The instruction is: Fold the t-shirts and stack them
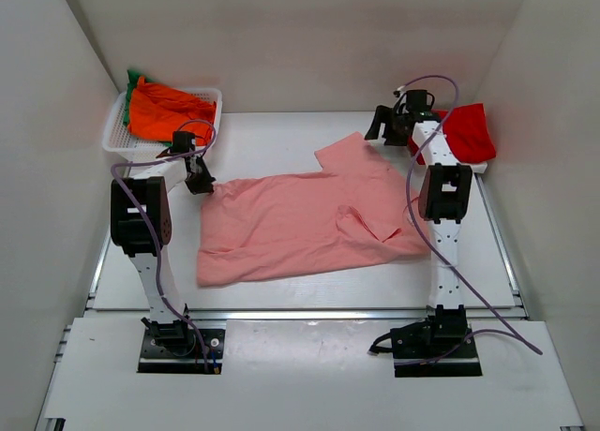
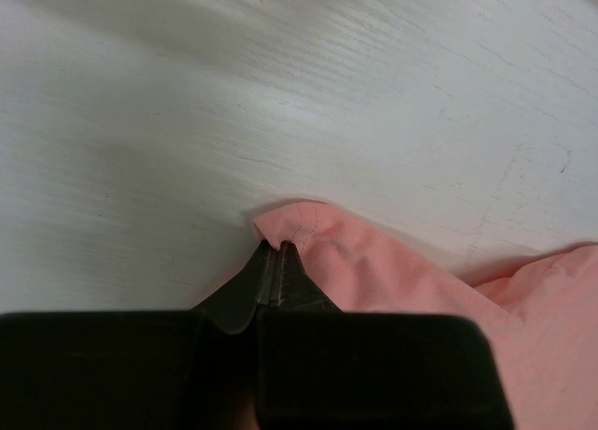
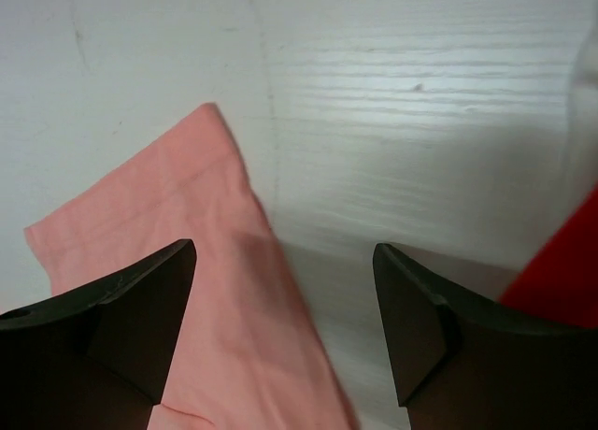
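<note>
A pink t-shirt (image 1: 291, 215) lies spread over the middle of the table, with a raised fold towards its right part and a sleeve pointing to the back. At its back left corner my left gripper (image 1: 208, 187) is shut; the left wrist view shows pink cloth (image 2: 313, 222) pinched at the fingertips. My right gripper stands open near the sleeve (image 3: 192, 173), its left finger over the pink cloth and its right finger over bare table. Nothing is between its fingers in a grip.
A white basket (image 1: 114, 136) at the back left holds orange and green cloth (image 1: 169, 112). At the back right, folded red cloth (image 1: 473, 131) rests on something white, close to my right gripper. Table room is clear along the front and at the back middle.
</note>
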